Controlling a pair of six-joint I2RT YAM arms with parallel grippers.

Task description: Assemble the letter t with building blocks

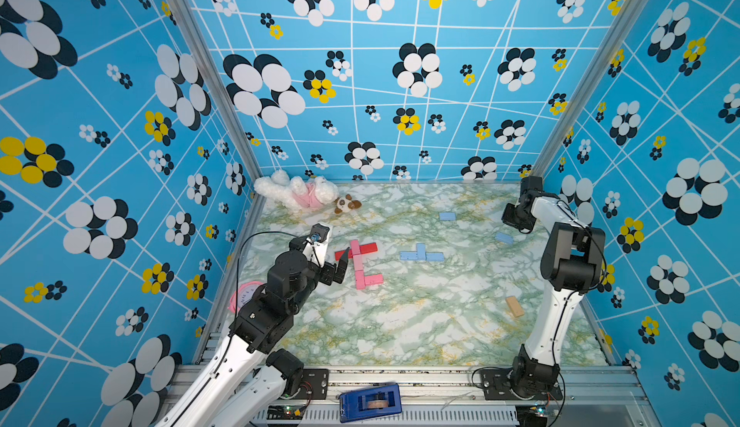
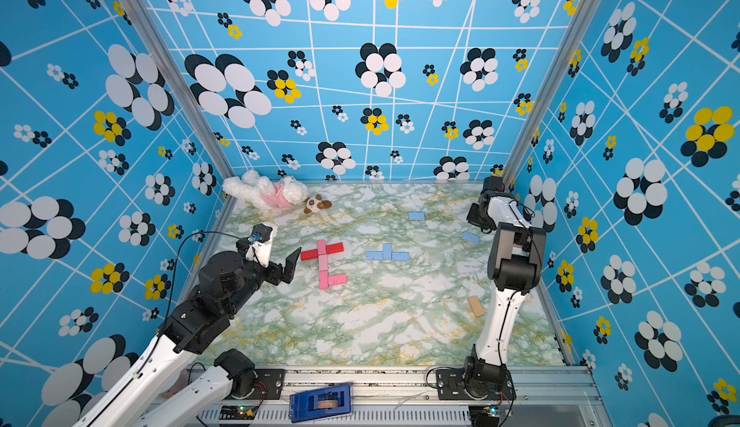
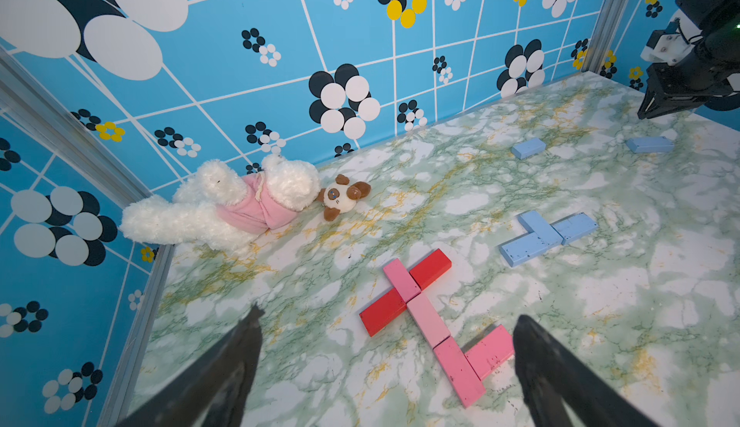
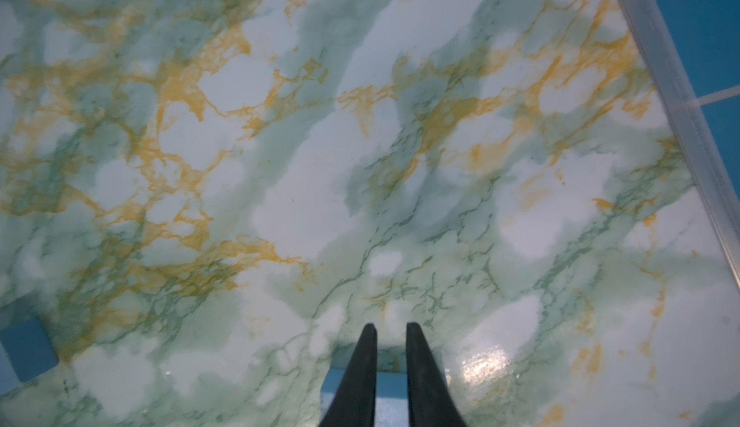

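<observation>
Pink and red blocks [image 3: 428,319] form a t on the table, left of centre, with a pink foot piece [image 3: 489,350]. Three light-blue blocks [image 3: 532,243] form a small group right of it. A loose blue block [image 1: 447,216] lies further back; another [image 1: 504,237] lies at right. My left gripper stands open above the left side, nothing between its fingers. My right gripper hangs at the back right above that right-hand blue block, seen at the lower edge of the right wrist view, fingertips slightly apart; whether they touch it is unclear.
A tan block [image 1: 514,306] lies at the front right. A white plush toy [image 3: 185,215] and small brown toy [image 3: 343,195] lie at back left; a blue tape dispenser [image 1: 350,402] sits on the front rail. The table's middle front is clear [image 1: 431,326].
</observation>
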